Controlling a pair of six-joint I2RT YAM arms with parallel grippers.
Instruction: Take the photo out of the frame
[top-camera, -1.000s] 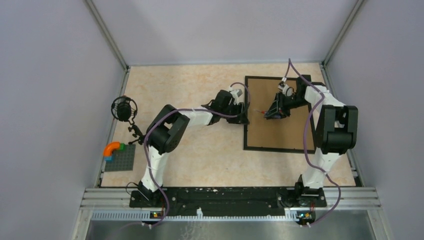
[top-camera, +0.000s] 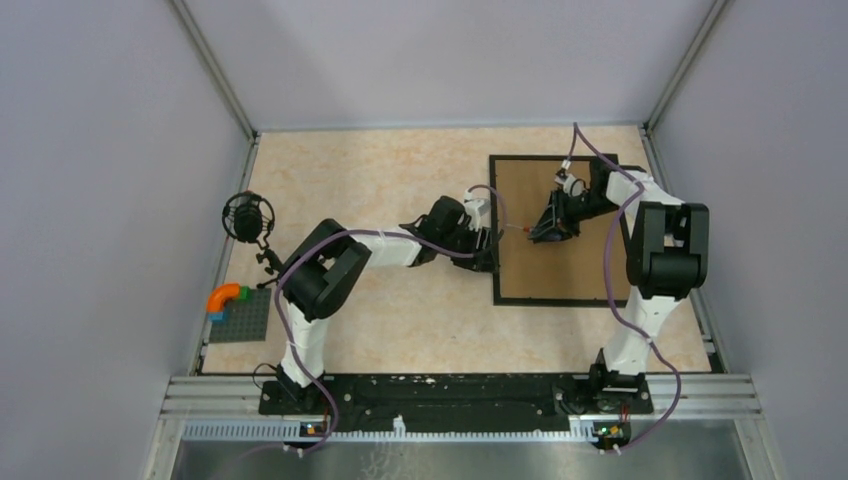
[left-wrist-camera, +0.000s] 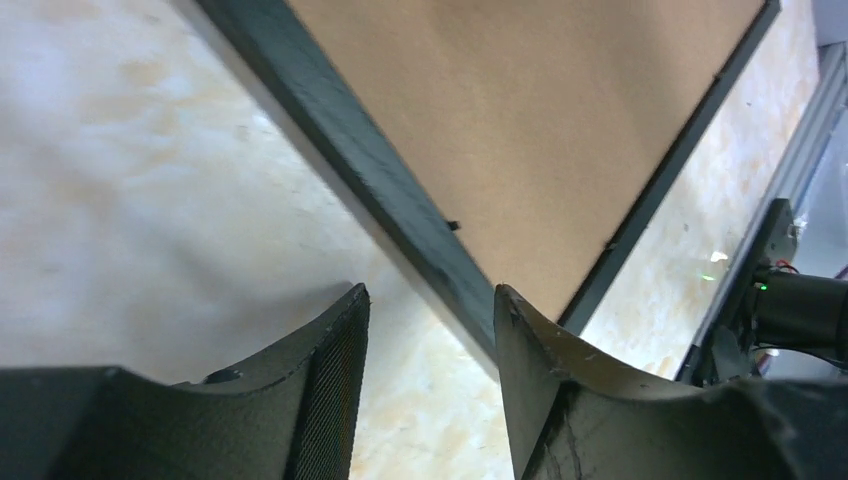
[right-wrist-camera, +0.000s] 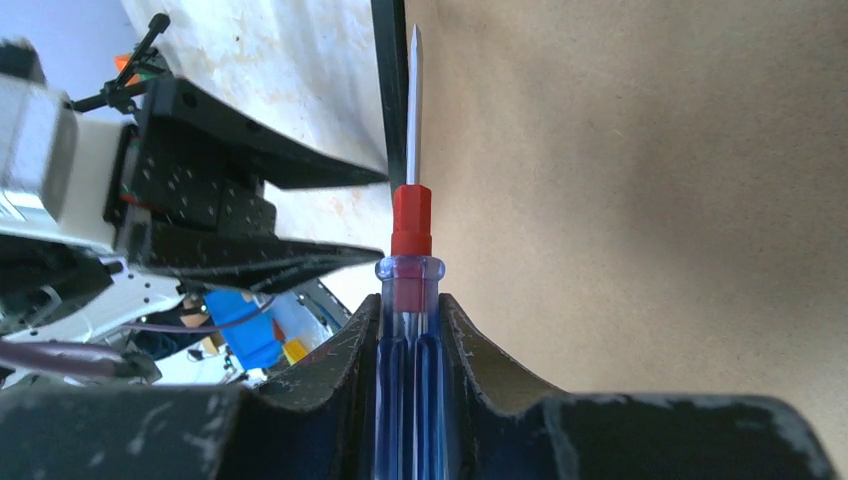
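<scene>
A picture frame with black edging lies back side up on the table, its brown backing board showing; the photo itself is not visible. My right gripper is shut on a screwdriver with red and clear blue handle, whose blade points toward the frame's left rail over the board. My left gripper is open at the outer side of that rail, near its front part, with nothing clearly held between its fingers.
At the table's left stand a black mesh holder and a grey brick plate with orange, green and blue pieces. The table left of the frame is largely clear; walls surround it.
My left gripper has moved toward the front along the frame's left side. The frame shifted slightly toward the front earlier in the span. The right gripper with the screwdriver has barely moved.
</scene>
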